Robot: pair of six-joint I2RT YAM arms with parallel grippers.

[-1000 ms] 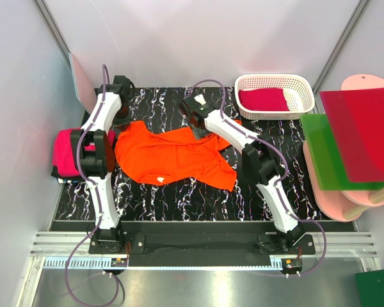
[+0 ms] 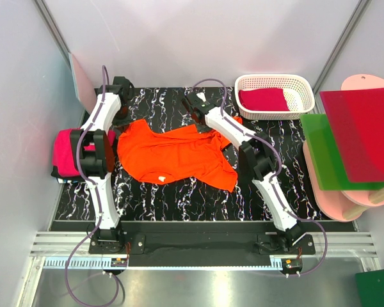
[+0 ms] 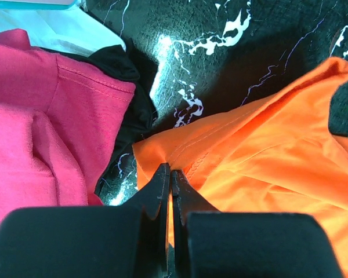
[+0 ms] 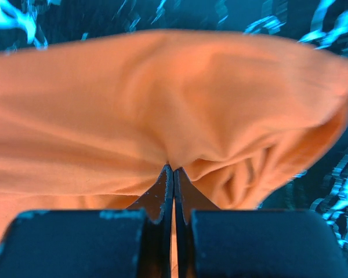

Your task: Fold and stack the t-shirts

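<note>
An orange t-shirt [image 2: 173, 157] lies spread and wrinkled across the middle of the dark marbled table. At its upper left end, my left gripper is shut on a thin pinch of the orange cloth, near a stitched edge. My right gripper is shut as well, with creases of the shirt running into its fingertips; in the top view it sits over the shirt's upper edge, right of centre. To the left of the shirt rests a folded pile with a pink t-shirt [image 2: 63, 153] on top and black cloth below, partly hidden by the left arm.
A white basket [image 2: 274, 116] with a dark red cloth [image 2: 263, 100] inside stands at the back right. Bare table [image 2: 160, 204] shows in front of the shirt. Green and red panels [image 2: 365, 134] border the right side.
The orange shirt has shifted slightly right, and its cloth is drawn up a little at the right gripper. That gripper has moved slightly right; the left arm looks nearly still.
</note>
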